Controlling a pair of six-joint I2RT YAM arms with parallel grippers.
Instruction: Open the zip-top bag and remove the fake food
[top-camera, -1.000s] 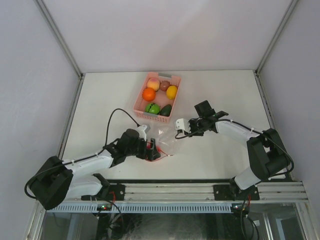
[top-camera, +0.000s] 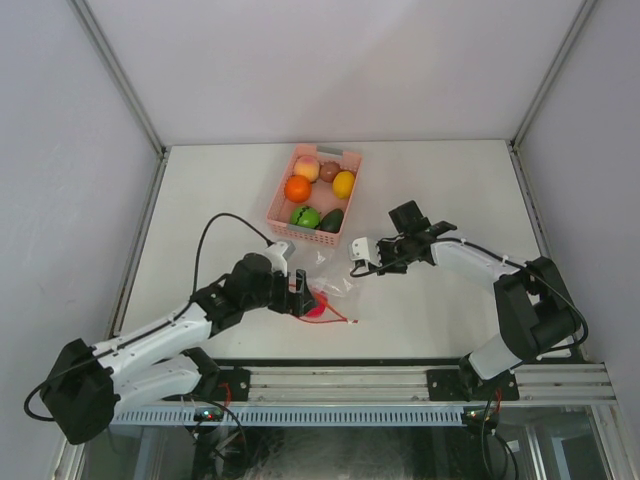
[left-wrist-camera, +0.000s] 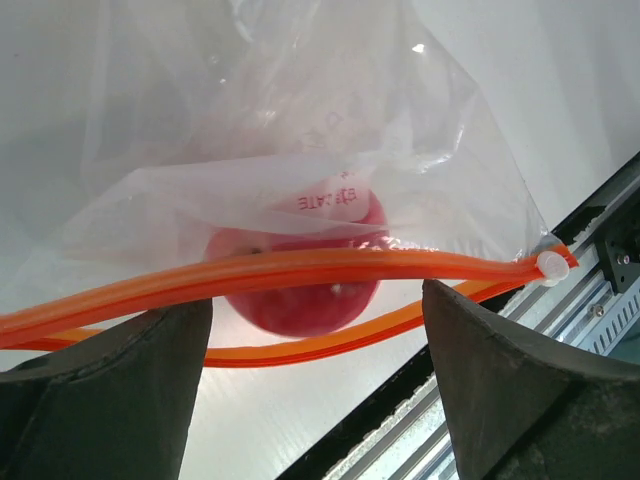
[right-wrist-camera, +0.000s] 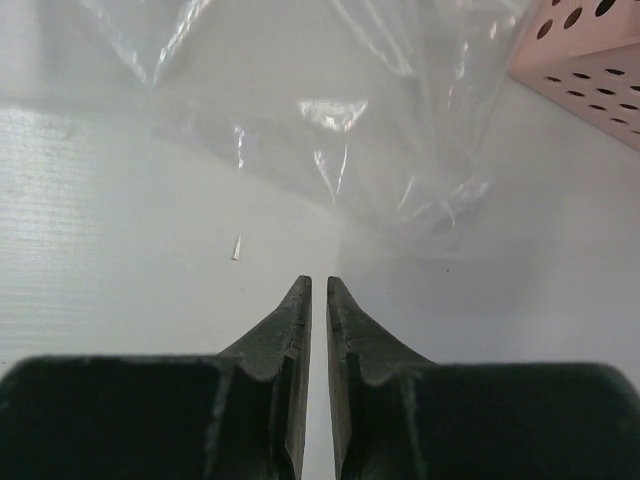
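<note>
The clear zip top bag (left-wrist-camera: 300, 110) lies on the white table with its orange-edged mouth (left-wrist-camera: 270, 268) parted, the two strips standing away from each other. Inside, near that mouth, rests a red piece of fake food (left-wrist-camera: 305, 300), partly veiled by the film. My left gripper (top-camera: 303, 296) is open over the mouth; its two fingers (left-wrist-camera: 490, 370) stand wide apart, nothing gripped between them. At the bag's far end, my right gripper hovers beside the clear film (right-wrist-camera: 330, 140), its fingertips a narrow gap apart with nothing in that gap.
A pink basket (top-camera: 277, 211) stands behind the bag, holding several pieces of fake fruit. Close to the left gripper runs the table's front edge (top-camera: 400, 359). Bare table (top-camera: 450, 190) spreads out at the back right.
The left gripper has moved up. The orange mouth strips now show spread apart, with the red food visible between them. The right arm has stayed put.
</note>
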